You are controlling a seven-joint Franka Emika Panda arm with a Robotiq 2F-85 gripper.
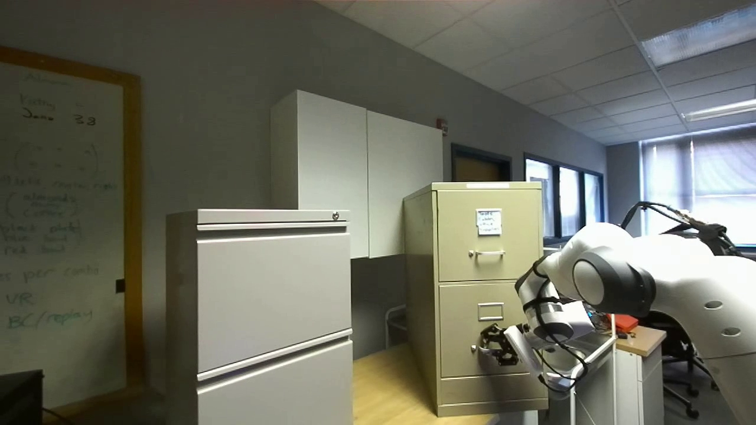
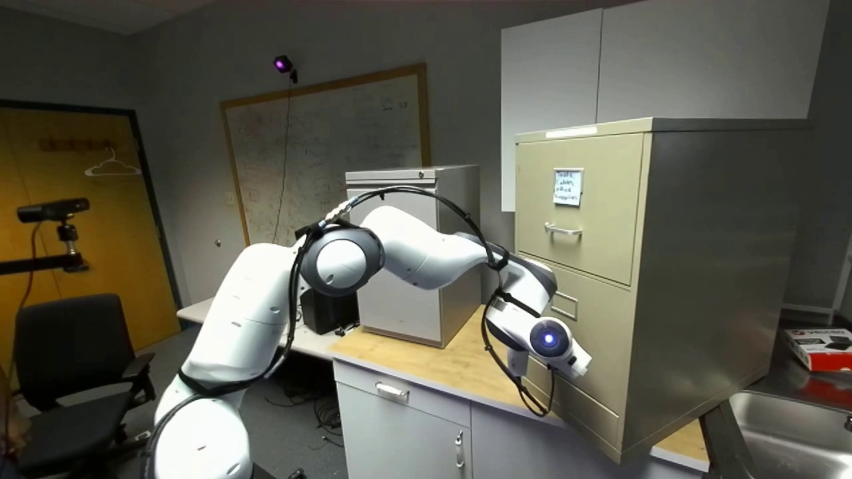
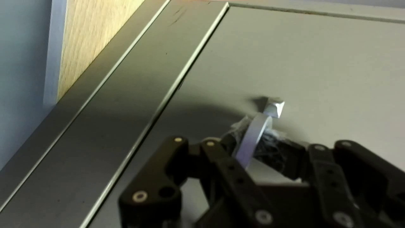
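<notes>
A beige two-drawer filing cabinet [image 1: 420, 269] stands on the wooden counter, both of its drawers closed. At the lower drawer [image 1: 457, 304], my gripper [image 1: 490, 347] meets the metal handle. Seen from the wrist, the silver drawer handle [image 3: 252, 140] runs between the two fingers, and my gripper is shut on it. The worn, fuzzy-looking finger pads [image 3: 271, 148] press round the bar. Only one end of the handle shows clearly; the rest is covered by the gripper. In exterior view 2 the wrist hides the gripper and handle.
A light grey filing cabinet [image 1: 273, 304] stands to the left in exterior view 1. Wall cupboards [image 1: 404, 184] hang behind. The counter [image 2: 399, 356] is bare between the two cabinets. A sink [image 2: 787, 431] lies right of the beige cabinet in exterior view 2.
</notes>
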